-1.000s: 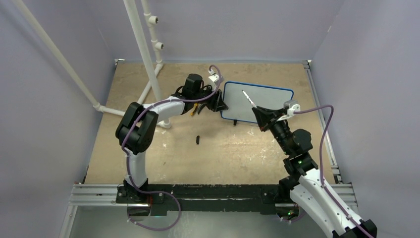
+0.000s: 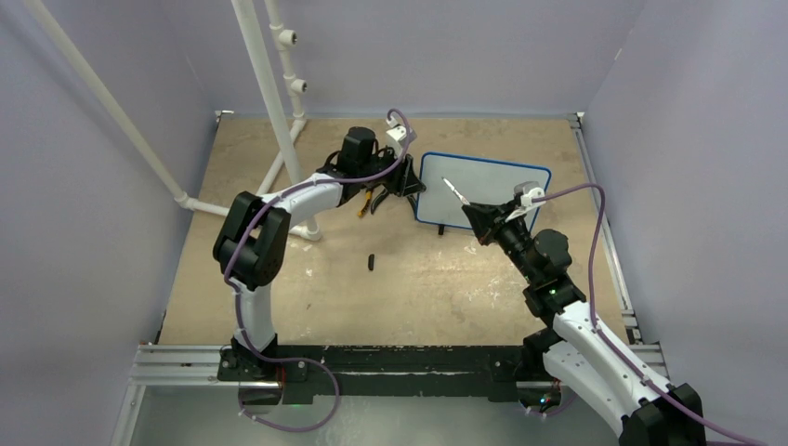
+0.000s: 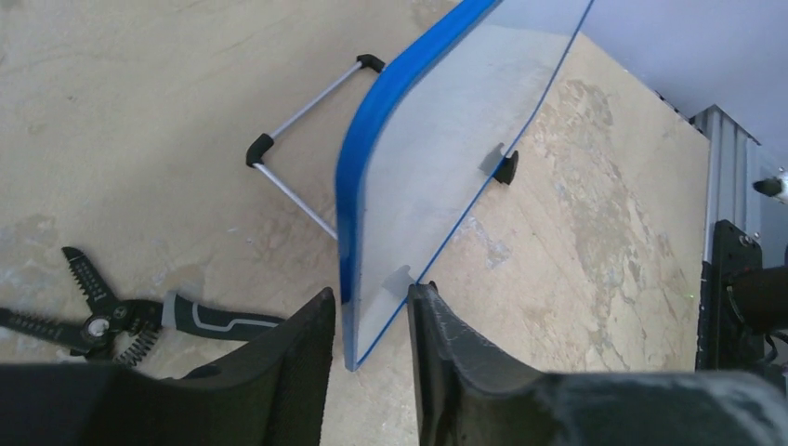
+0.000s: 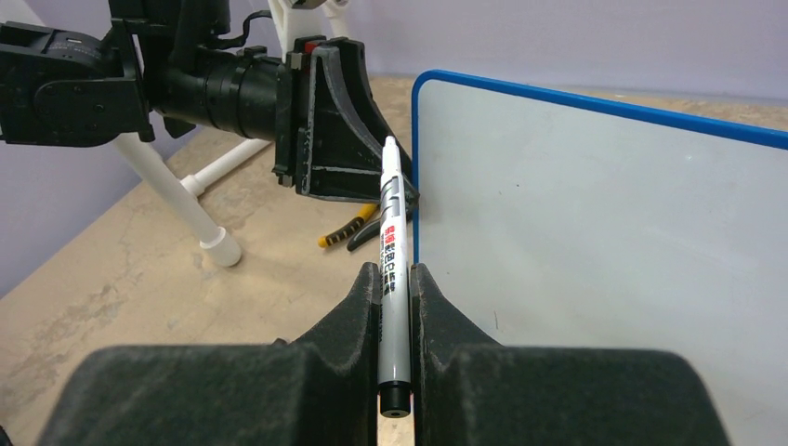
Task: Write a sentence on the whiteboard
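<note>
The whiteboard [image 2: 485, 186] with a blue rim stands at the back; the right wrist view shows its face [image 4: 595, 214]. My left gripper is at its left edge, fingers apart with the board's edge between or just beyond their tips; contact is unclear. My right gripper is shut on a white marker [image 4: 393, 316], held in front of the board's left part. A small black piece [image 2: 371, 262], perhaps the cap, lies on the table.
Pliers and wire strippers [image 3: 214, 318] lie left of the board. White pipes [image 2: 269, 111] stand at the left. The front middle of the table is mostly clear.
My left gripper moved slightly toward the rear at the board's left edge. The right gripper with the marker has shifted slightly left.
</note>
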